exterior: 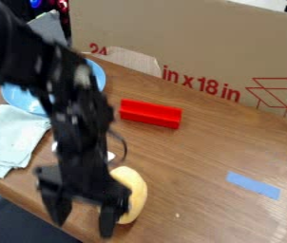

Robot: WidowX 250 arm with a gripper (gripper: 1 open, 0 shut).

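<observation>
My black gripper (83, 209) is low at the front centre, open and blurred, its fingers just left of a yellow oval object (131, 190), which it partly covers. The white tube behind the gripper is mostly hidden. A blue plate (18, 96) at the back left is also partly hidden by the arm. A red block (150, 114) lies at the back centre.
A pale folded cloth (4, 142) lies at the left edge of the wooden table. A blue tape strip (253, 185) is on the right. A cardboard box (197, 52) stands along the back.
</observation>
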